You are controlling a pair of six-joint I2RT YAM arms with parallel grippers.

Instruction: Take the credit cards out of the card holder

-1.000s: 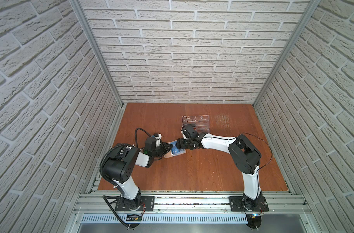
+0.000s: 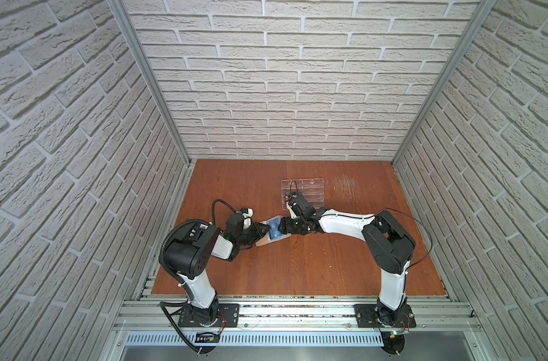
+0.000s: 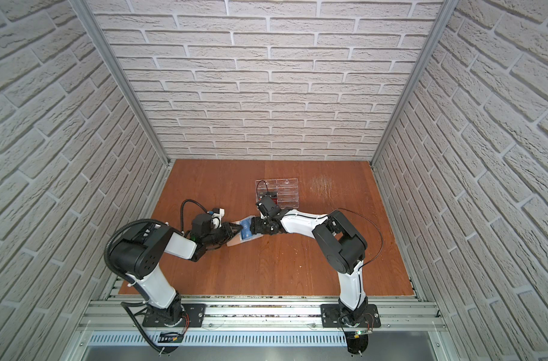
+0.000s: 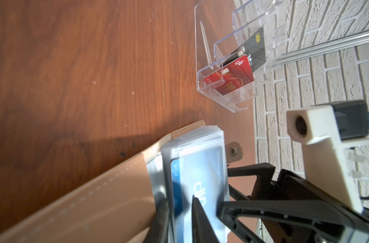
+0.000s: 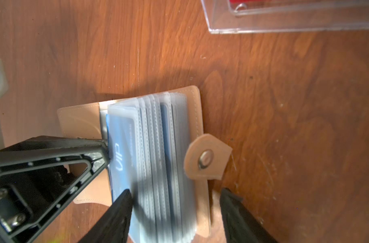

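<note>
The tan card holder [image 5: 199,121] lies spread on the table, its clear sleeves [image 5: 152,141] fanned and a blue-and-white card [image 4: 204,174] showing inside the top one. At its left side, my left gripper is part open with a narrow gap; one fingertip is over the tan cover side, the other over the blue card. My right gripper is part open above the sleeves: one finger lies over the blue card's side, the other beyond the tan edge. In the top left view the arms partly cover the holder [image 2: 274,228].
A clear rack [image 2: 310,189] stands behind the holder, with a red card [image 4: 237,75] and a black card [image 4: 255,48] in it. The snap tab [image 5: 206,158] sticks out from the holder's right side. Table front and right are bare.
My right gripper has shifted a little rightwards along with the holder's right end. The left gripper has moved slightly to the right too. The blue card stays inside its sleeve.
</note>
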